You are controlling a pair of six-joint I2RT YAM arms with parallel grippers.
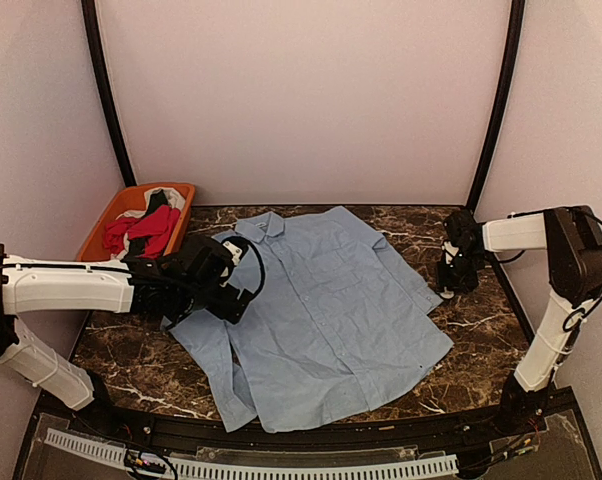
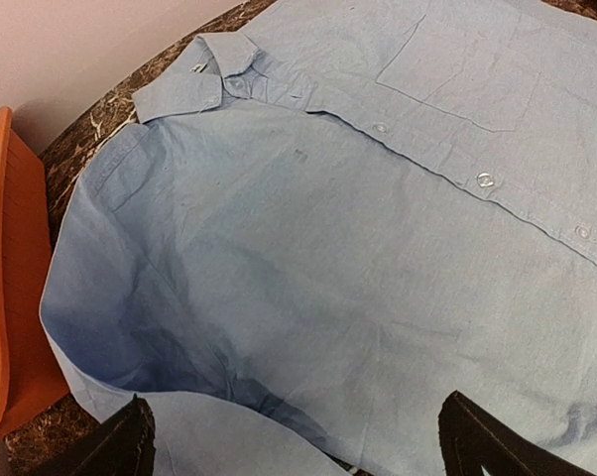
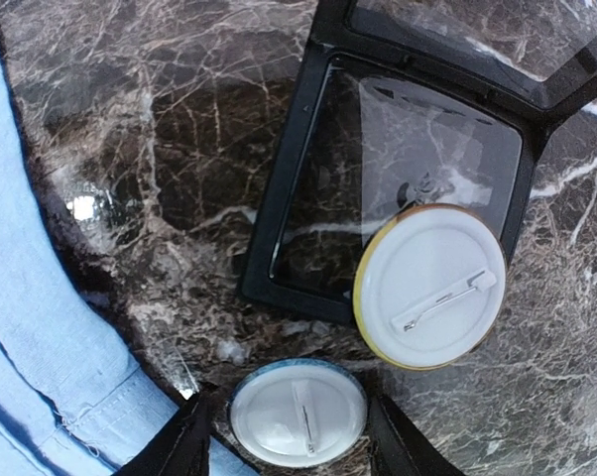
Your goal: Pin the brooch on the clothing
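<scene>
A light blue shirt (image 1: 331,310) lies spread on the dark marble table, its collar and buttons showing in the left wrist view. In the right wrist view two round badges lie pin side up: one (image 3: 425,268) overlapping a black open case (image 3: 272,278), the other (image 3: 298,407) between the fingertips of my right gripper, which is part open around it; contact is unclear. My left gripper is open above the shirt's left side, nothing between its fingers.
An orange bin (image 1: 101,230) with red and other cloth stands at the back left. Bare table (image 1: 461,350) shows at the right, and white walls enclose the back and sides.
</scene>
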